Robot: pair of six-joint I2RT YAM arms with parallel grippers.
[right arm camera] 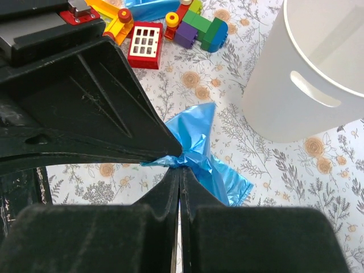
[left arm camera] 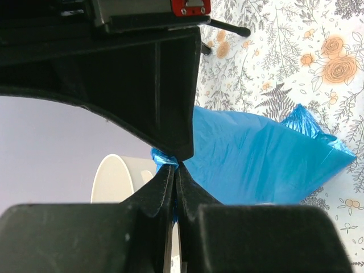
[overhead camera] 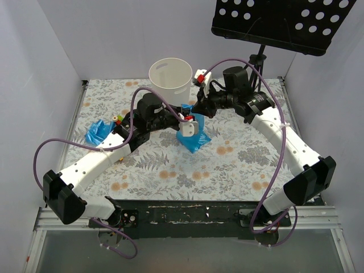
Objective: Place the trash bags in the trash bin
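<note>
A blue trash bag (overhead camera: 196, 139) hangs or stands near the table's middle, in front of the white bin (overhead camera: 177, 94). My left gripper and right gripper meet tip to tip at its bunched top. Both are shut, with thin blue film gathered at their fingertips. In the left wrist view the bag (left arm camera: 256, 151) spreads out beyond the fingers; the right wrist view has its crumpled neck (right arm camera: 196, 159) right at the tips. Another blue bag (overhead camera: 99, 132) lies on the table at the left, partly behind the left arm.
Colourful toy blocks (right arm camera: 196, 28) lie on the table near the second bag. A black music stand (overhead camera: 278, 23) rises at the back right. The right front of the flowered tabletop (overhead camera: 239, 170) is clear. The bin is open-topped and upright.
</note>
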